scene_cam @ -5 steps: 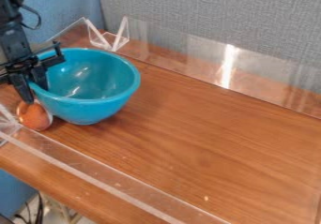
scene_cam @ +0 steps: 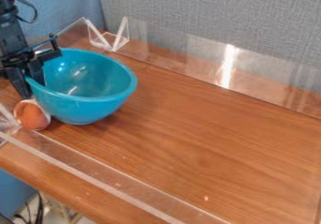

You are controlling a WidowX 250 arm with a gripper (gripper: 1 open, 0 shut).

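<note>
A teal bowl (scene_cam: 94,97) sits at the left end of the wooden table. My black gripper (scene_cam: 36,70) is at the bowl's left side, shut on its rim, with the fingertips partly hidden by the bowl. An orange round object with a whitish part (scene_cam: 32,116) lies just in front of the bowl's left side, below the gripper.
Clear plastic guards run along the back (scene_cam: 261,81) and front edges of the table (scene_cam: 194,132), with white corner brackets at the left. A grey textured wall stands behind. The middle and right of the table are free.
The gripper and bowl have shifted slightly to the left over the last second.
</note>
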